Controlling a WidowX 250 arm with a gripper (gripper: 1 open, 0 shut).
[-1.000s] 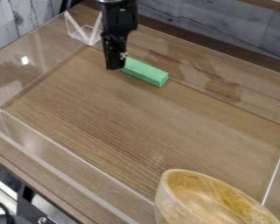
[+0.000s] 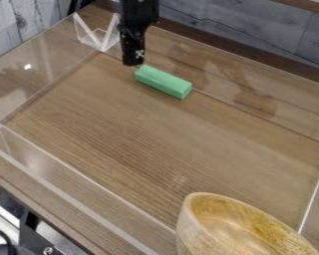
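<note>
A dark gripper [image 2: 132,56] hangs at the top centre, pointing down just to the upper left of a green block [image 2: 162,82] lying on the wooden table [image 2: 123,149]. The gripper is small and dark, and whether its fingers are open or shut cannot be made out.
A large cream and yellow bowl [image 2: 235,229] stands at the bottom right. Clear plastic pieces show near the back left and at the left edge. Light grey wooden walls border the back. The middle of the table is clear.
The gripper has moved up in the view, toward the back of the table, away from the green block. The block has not visibly moved.
</note>
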